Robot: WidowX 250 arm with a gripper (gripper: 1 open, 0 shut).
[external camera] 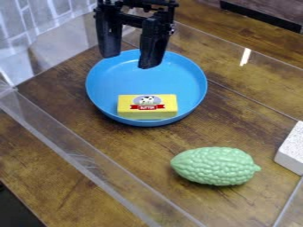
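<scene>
A black gripper (130, 43) hangs at the top over a blue bowl (106, 84), its two fingers spread wide apart with nothing between them. In the front of the bowl lies a yellow butter box (147, 106) with a cow label. A green bumpy vegetable toy (215, 166) lies on the wooden surface to the lower right of the bowl.
A white block (291, 149) sits at the right edge. Clear plastic walls run along the left and front of the wooden surface (71, 195). Bare wood shows right of the bowl and around the green toy.
</scene>
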